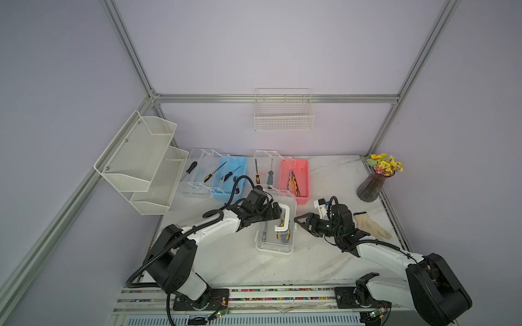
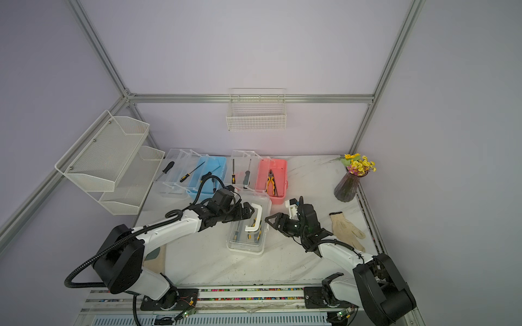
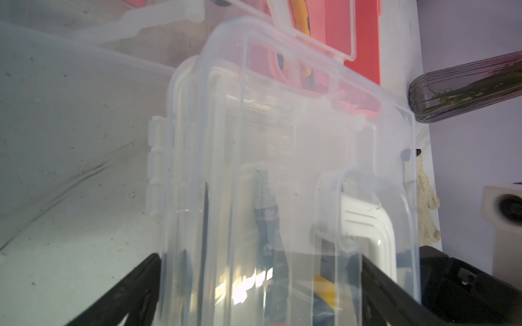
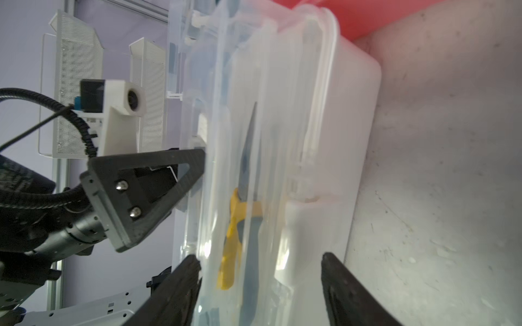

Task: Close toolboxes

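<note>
The clear toolbox (image 1: 272, 241) with white handle (image 1: 282, 225) sits mid-table, its lid down over pliers and other tools; whether it is latched I cannot tell. My left gripper (image 1: 274, 212) is open over the box's left and upper part. My right gripper (image 1: 301, 221) stands part open at the box's right side, nothing visible held. Behind, the blue toolbox (image 2: 209, 165) and pink toolbox (image 2: 279, 195) lie open with tools inside, their clear lids folded back to the left.
A flower vase (image 1: 368, 190) and glove (image 1: 372, 228) are at the right. Wire baskets (image 1: 130, 157) hang on the left and back walls. The front of the table is mostly bare.
</note>
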